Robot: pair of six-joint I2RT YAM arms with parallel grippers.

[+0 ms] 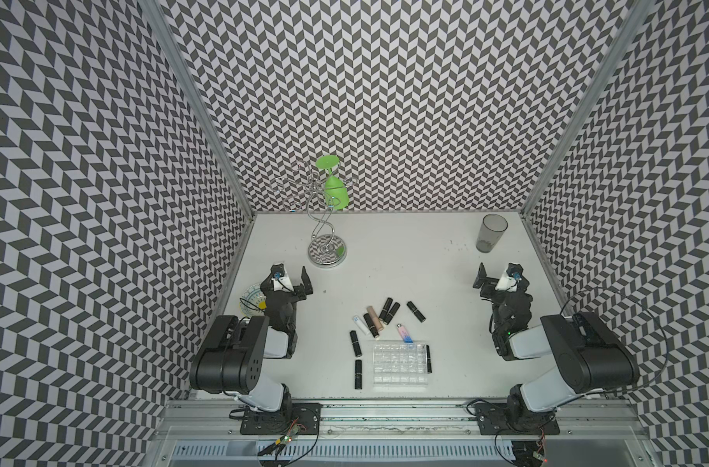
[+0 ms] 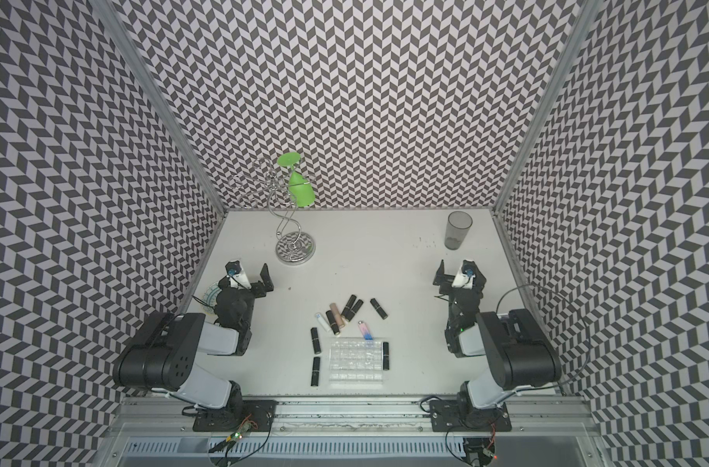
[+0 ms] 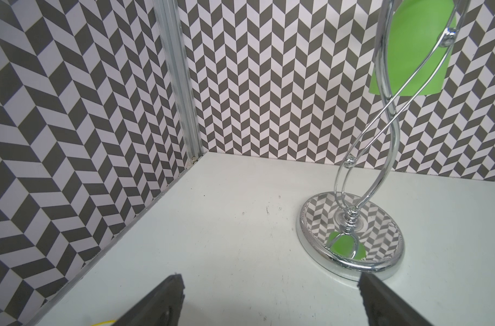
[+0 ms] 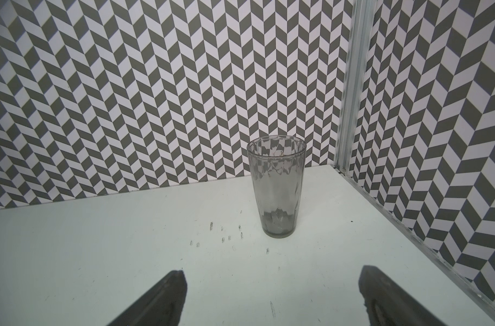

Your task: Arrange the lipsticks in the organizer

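Near the table's front edge lies a clear organizer (image 1: 401, 364), its compartments empty of any lipstick I can make out. Several lipsticks lie loose around it. Two black ones (image 1: 358, 374) are to its left, and another black lipstick (image 2: 386, 355) lies against its right side. Behind it are a pink-blue lipstick (image 1: 404, 333), a tan one (image 1: 375, 317), a pale one (image 2: 321, 320) and more black ones. My left gripper is open and empty over the table's left side, away from the lipsticks. On the right side, my right gripper also stands open and empty.
A chrome stand (image 3: 350, 260) with a green wine glass hanging upside down rises at the back left. At the back right stands a grey glass (image 4: 279, 190). Beside the left arm is a round patterned object (image 1: 253, 299), partly hidden. The table's middle is clear behind the lipsticks.
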